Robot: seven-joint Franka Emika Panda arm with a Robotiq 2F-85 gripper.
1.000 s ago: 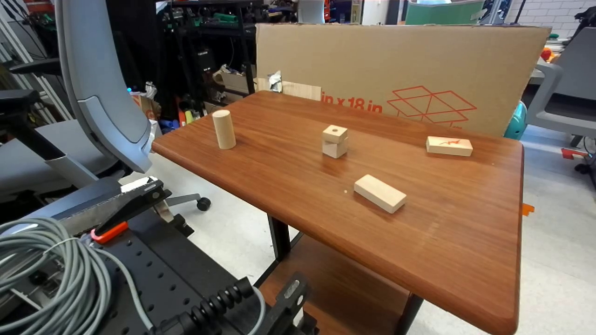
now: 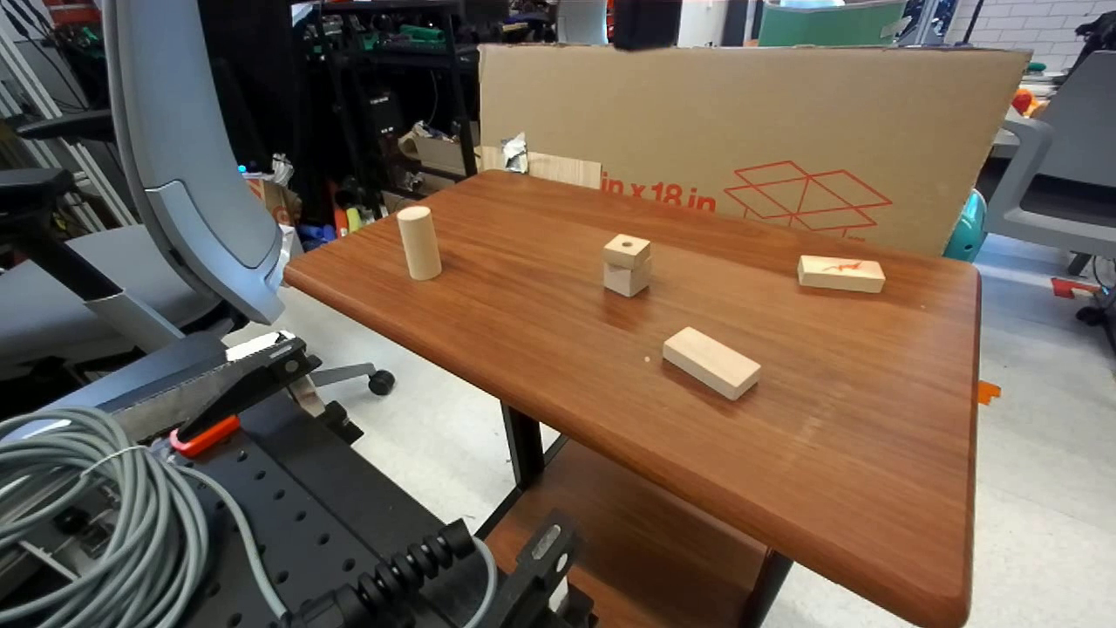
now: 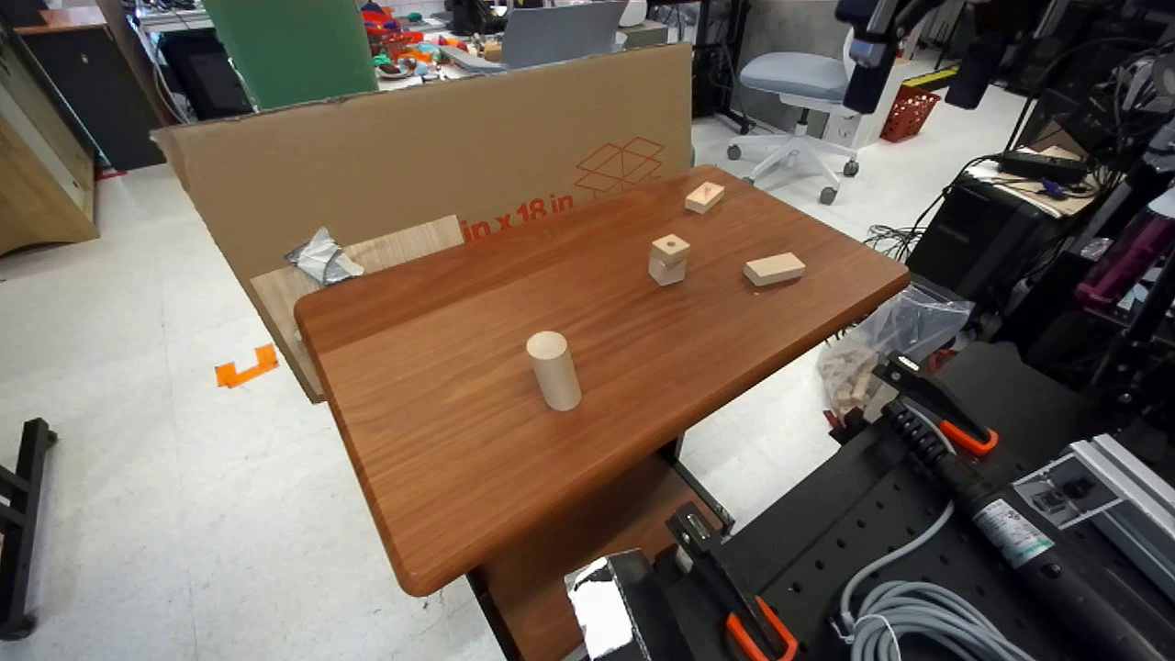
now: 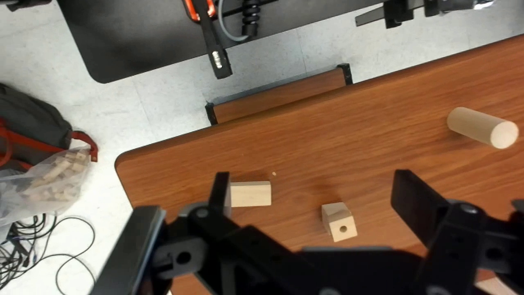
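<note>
My gripper is open in the wrist view, its two dark fingers wide apart with nothing held between them. It hangs high above the table, at the top right of exterior view 2 (image 3: pixel 923 77). Near the table's middle, two small wooden blocks (image 2: pixel 628 265) are stacked, the upper with a hole in its top. A plain rectangular block (image 2: pixel 711 363) lies flat near the front edge. Toward the back right lies another block (image 2: pixel 840 274) with a red mark. A wooden cylinder (image 3: pixel 553 371) stands upright at the table's other end.
Bare wood surrounds the pieces on the brown table (image 3: pixel 441 441). A tall cardboard sheet (image 2: pixel 670 115) stands along its far edge. On the near side is a black cart (image 2: pixel 314 502) with coiled cable and clamps.
A dark part of the gripper has come into exterior view 1 at the top, above the cardboard. The blocks and cylinder have not moved.
</note>
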